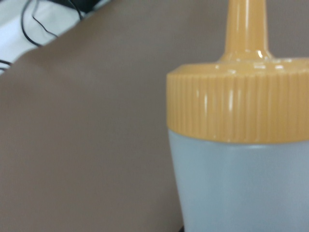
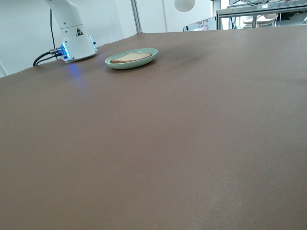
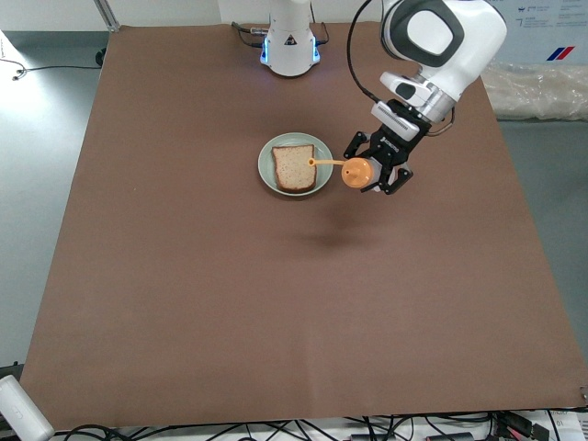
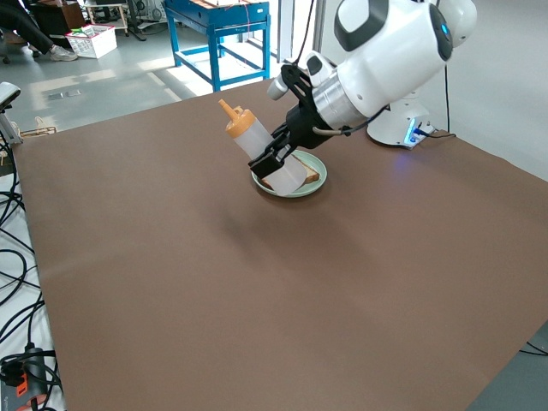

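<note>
A slice of bread (image 3: 292, 168) lies on a pale green round plate (image 3: 282, 141) in the upper middle of the table. My gripper (image 3: 377, 166) is shut on a squeeze bottle (image 1: 244, 183) with an orange cap and nozzle. I hold the bottle tilted above the table, just right of the plate in the left camera view, nozzle pointing toward the plate. In the right camera view the bottle partly hides plate and bread. The top camera view shows plate and bread clearly, with the gripper out of frame.
A white robot base (image 3: 288, 50) with cables stands at the back of the brown table (image 3: 294, 303). The front and sides of the table are clear. Cables run along the near edge beyond the tabletop.
</note>
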